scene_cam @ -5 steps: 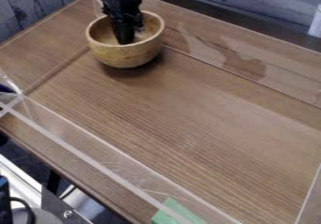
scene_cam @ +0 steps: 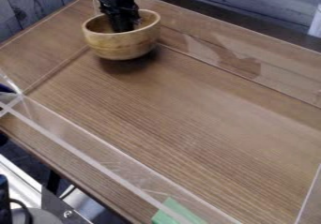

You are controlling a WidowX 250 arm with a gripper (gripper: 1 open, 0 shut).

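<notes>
A wooden bowl point(scene_cam: 118, 45) stands at the back left of the table. The black gripper point(scene_cam: 123, 23) reaches down from the top edge into the bowl. Its fingertips are hidden inside the bowl or against its dark interior, so whether anything is between them does not show.
The middle and front of the wooden table are bare. Clear tape strips run along the left and front, with a green patch point(scene_cam: 175, 212) at the front edge. A white object point(scene_cam: 314, 17) is at the back right, beyond the table.
The bowl and the gripper in it have shifted slightly to the left and up in the view.
</notes>
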